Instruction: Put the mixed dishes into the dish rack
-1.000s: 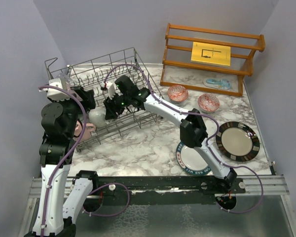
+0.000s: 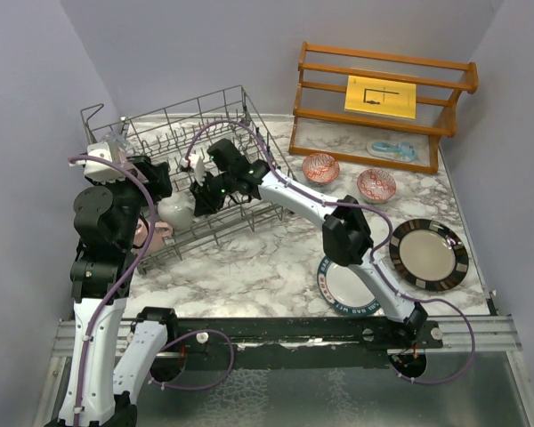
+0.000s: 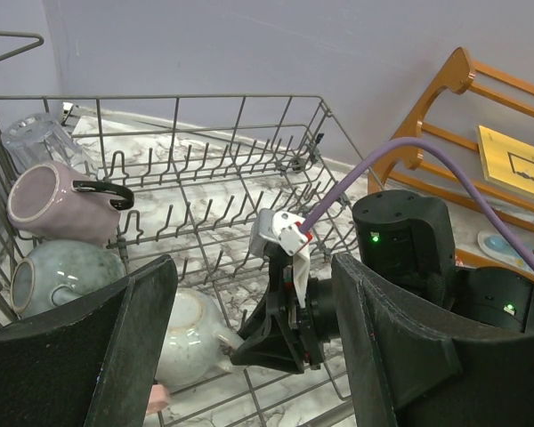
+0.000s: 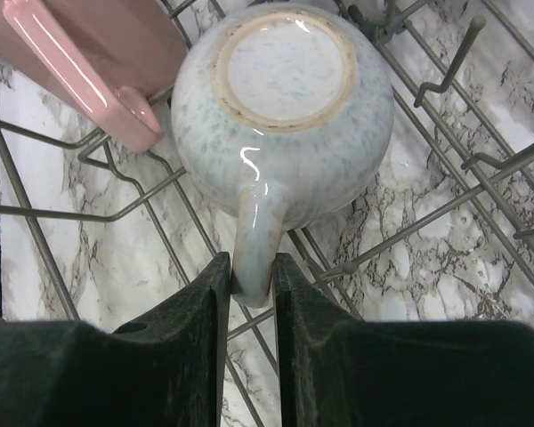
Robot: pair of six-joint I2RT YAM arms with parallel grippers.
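Upside down in the wire dish rack (image 2: 234, 223) rests a pale speckled cup (image 4: 289, 116), its base facing up. My right gripper is shut on this cup's handle. Beside it in the right wrist view is a pink mug (image 4: 116, 62). The left wrist view shows a mauve mug (image 3: 58, 203), a grey-green cup (image 3: 71, 271) and a clear glass (image 3: 43, 140) along the rack's left side. My left gripper is open above the rack, nothing between its fingers. Two red patterned bowls (image 2: 320, 168) (image 2: 376, 185), a dark-rimmed plate (image 2: 429, 254) and a blue-rimmed plate (image 2: 345, 289) lie on the counter.
A wooden stand (image 2: 338, 115) holding a yellow card (image 2: 381, 96) is at the back right. Rows of upright prongs fill the rack's mostly empty back part. Bare marble counter (image 2: 240, 285) lies in front of the rack.
The right gripper and the pale cup have shifted slightly down. The left arm appears still.
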